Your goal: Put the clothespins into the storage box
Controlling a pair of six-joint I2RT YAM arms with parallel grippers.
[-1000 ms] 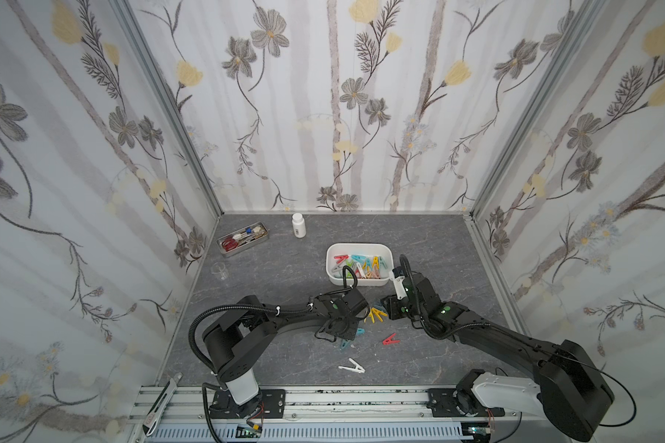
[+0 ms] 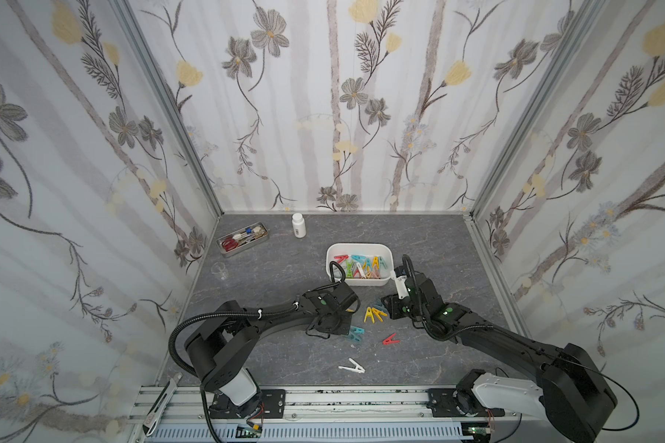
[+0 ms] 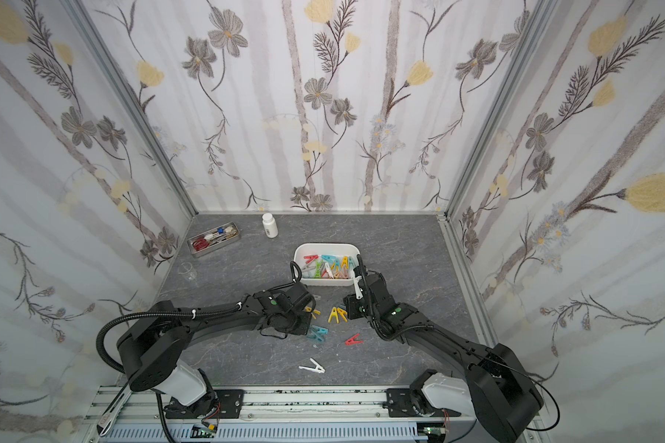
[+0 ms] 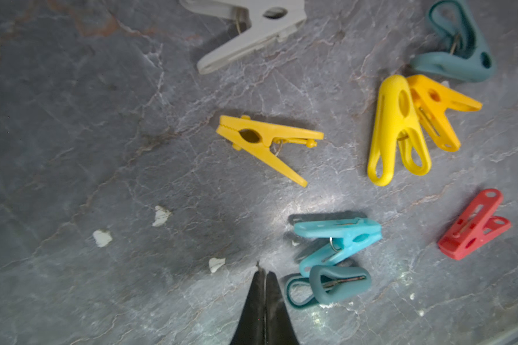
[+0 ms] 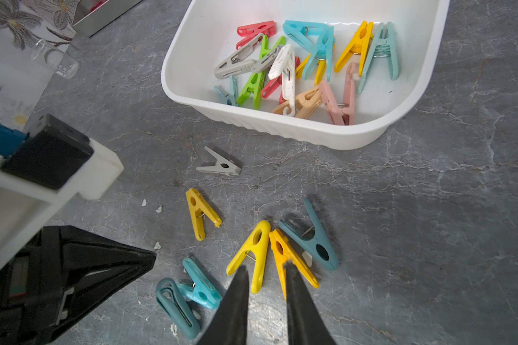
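Note:
My left gripper is shut with nothing between its fingers. To its right in the left wrist view a teal clothespin lies free on the table, against a light-blue one. A yellow clothespin, a yellow one touching an orange one, a dark teal one, a red one and a grey one lie around them. The white storage box holds several clothespins. In the right wrist view my right gripper stands open and empty above the table.
A white clothespin lies near the table's front edge. Farther back at the left are a metal tray with small items, a white bottle and a clear glass. Bare table stretches right of the box.
My left gripper closed at the teal clothespin but didn't catch it. The teal clothespin has shifted right and now sits just in front of the light-blue one. The right arm holds still.

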